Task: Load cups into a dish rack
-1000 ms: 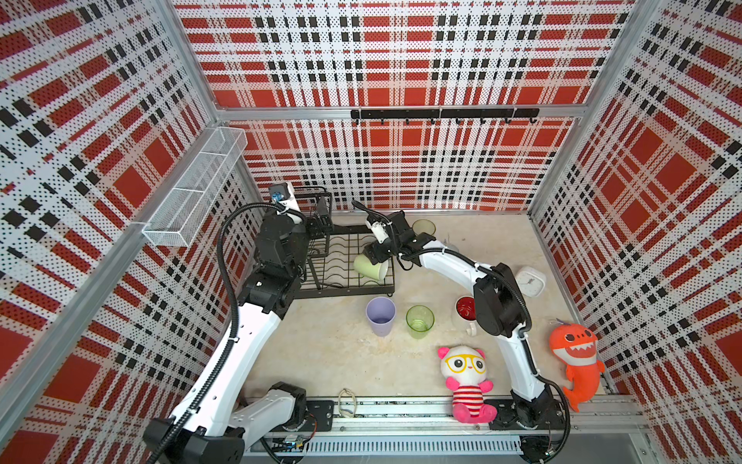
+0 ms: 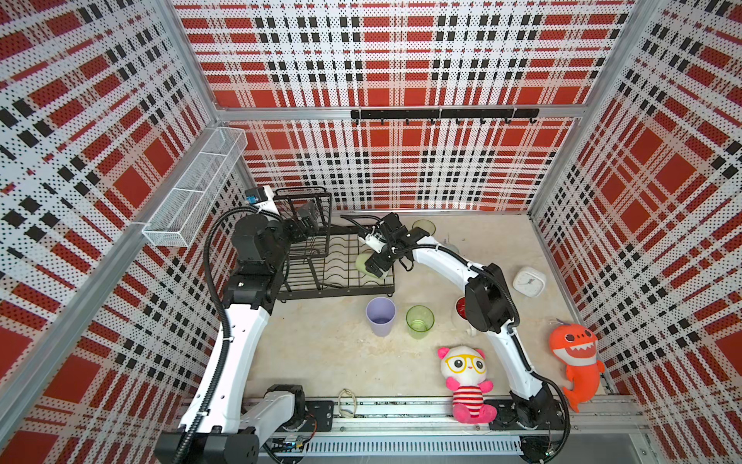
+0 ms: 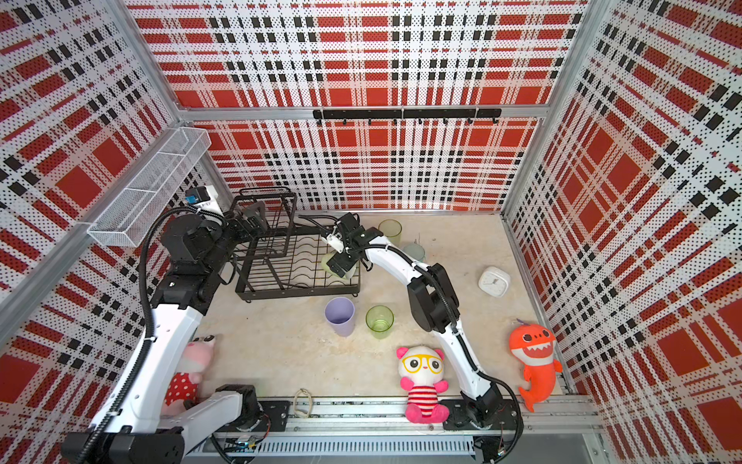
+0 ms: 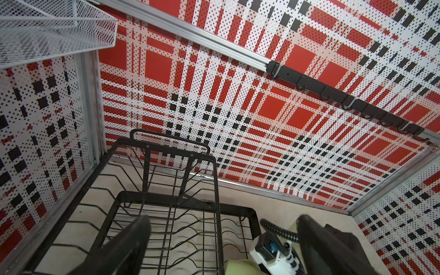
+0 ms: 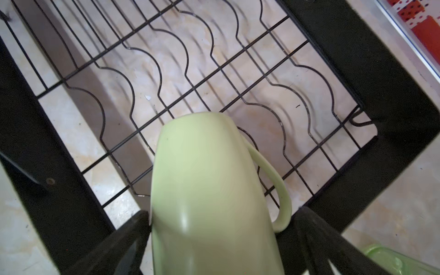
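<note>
A pale green mug (image 5: 201,174) lies on its side on the wire dish rack (image 5: 366,78), its handle to the right. My right gripper is open around the mug's body, its fingertips on either side. My left gripper hangs open over the rack's raised tier (image 4: 142,151) at the left, nothing between its fingers. In front of the rack stand a purple cup (image 2: 380,315) and a green glass (image 2: 419,321); a red cup (image 2: 462,307) is partly behind the right arm. A yellowish glass (image 3: 390,227) stands behind that arm.
A white square clock (image 2: 528,281) sits on the right. Plush toys (image 2: 466,379) line the front edge and right front corner. A white mesh basket (image 2: 193,189) hangs on the left wall. The table's front left is fairly clear.
My left arm has moved left, toward the side wall. My right gripper has shifted slightly down over the mug, which now shows less from above.
</note>
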